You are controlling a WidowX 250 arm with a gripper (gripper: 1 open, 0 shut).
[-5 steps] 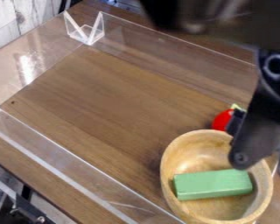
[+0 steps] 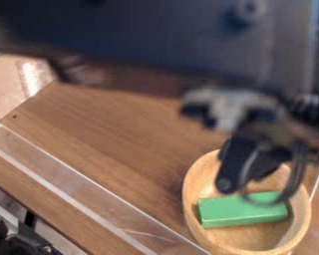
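A wooden bowl (image 2: 202,223) sits at the lower right with a green block (image 2: 239,208) lying in it. The dark gripper (image 2: 253,159) hangs over the bowl's back part, blurred and partly cut off by the arm above, which fills the top of the view. Its fingers are above the green block; no object shows held in them.
The wooden floor (image 2: 103,134) of a clear-walled tray is bare to the left of the bowl. A clear wall (image 2: 69,184) runs along the lower left. The arm hides the back of the tray.
The arm has swung in from the top and right to cover the upper view, hiding the red object that was behind the bowl. The bowl and green block have not moved.
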